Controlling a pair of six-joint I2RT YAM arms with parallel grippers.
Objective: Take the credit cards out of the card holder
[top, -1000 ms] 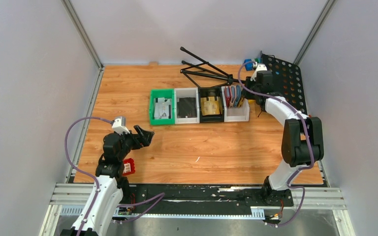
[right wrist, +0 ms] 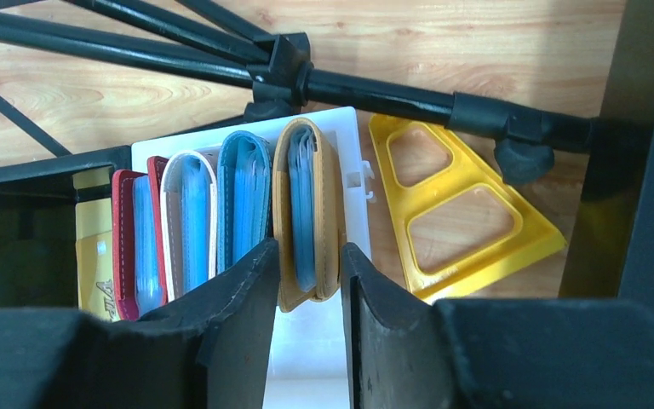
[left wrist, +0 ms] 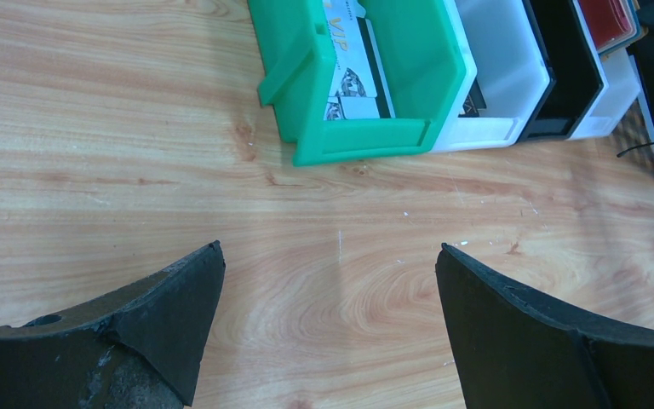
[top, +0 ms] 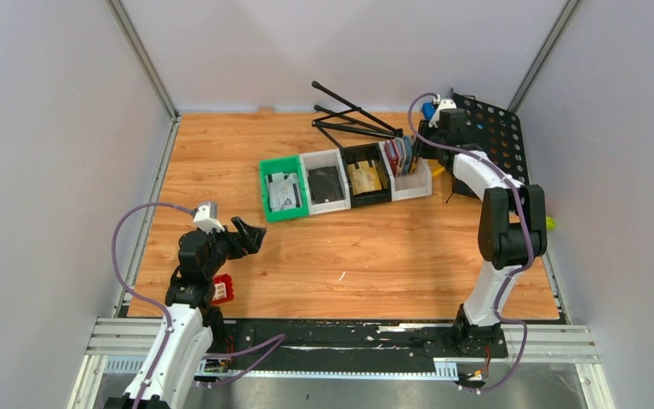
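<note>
Several card holders stand upright, side by side, in the white bin (right wrist: 306,366) at the row's right end. The outermost one is a tan card holder (right wrist: 330,196) with clear blue card sleeves. Left of it are a blue card holder (right wrist: 254,162), a white-edged holder (right wrist: 170,247) and a red card holder (right wrist: 126,230). My right gripper has its fingertips on either side of the tan holder's near part, very close to its covers; whether they press on it I cannot tell. Over bare table my left gripper stands open and empty.
Joined to the white bin are a black bin (top: 368,203), another white bin (top: 328,207) and a green bin (top: 283,216), all with flat items. A black tripod (top: 353,119) lies behind. Beside the right arm are a yellow frame (right wrist: 443,281) and a perforated black panel (top: 502,141).
My right gripper has shifted back and left. The bin row has turned slightly, its right end farther back and its green end nearer the front. The left arm has stayed still.
</note>
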